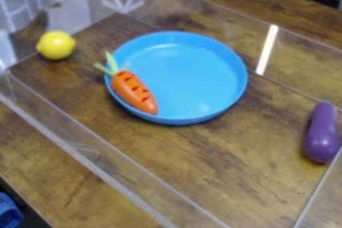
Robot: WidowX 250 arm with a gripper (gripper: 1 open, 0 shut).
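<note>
A blue round tray [195, 80] lies on the wooden table, holding a toy carrot [134, 92] along its left side. A yellow lemon [56, 45] rests on the table left of the tray, near the clear barrier. A purple eggplant [321, 132] lies at the right. At the top left edge a dark shape, possibly part of my gripper, shows only partly; its fingers cannot be made out.
Clear plastic walls [94, 159] border the workspace on the left and right. The front middle of the table [160, 162] is bare, as is the back right.
</note>
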